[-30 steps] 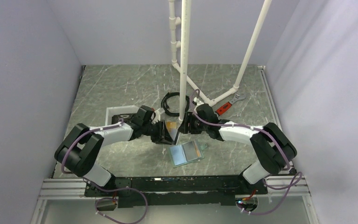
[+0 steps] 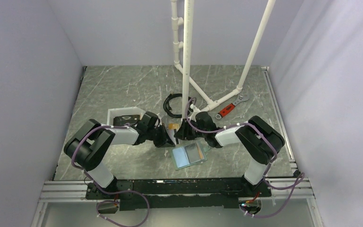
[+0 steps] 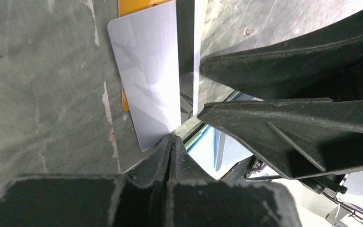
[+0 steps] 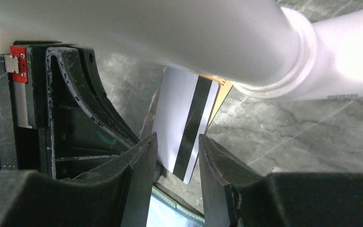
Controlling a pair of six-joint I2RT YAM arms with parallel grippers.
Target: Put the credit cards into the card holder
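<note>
A white card with a black stripe (image 3: 146, 71) lies on the table, overlapping a yellow card (image 3: 132, 5) beneath it. My left gripper is shut at the white card's near end; nothing shows between its fingers. My right gripper is open, its fingers on either side of the striped part in the right wrist view. From the left wrist view, its fingertips (image 3: 212, 111) stand close beside the card's long edge, with nothing held. The card holder (image 2: 181, 157) lies opened out just in front of the cards in the top view.
A white pipe frame (image 2: 185, 61) rises close to the right gripper and crosses its wrist view. Behind lie a black cable coil (image 2: 167, 105) and a red-handled wrench (image 2: 227, 110). A white tray (image 2: 116, 111) stands left. The table's back left is clear.
The right gripper has moved left and slightly forward, down to the cards. The left gripper has shifted slightly and its fingers have drawn together. The card holder has not moved.
</note>
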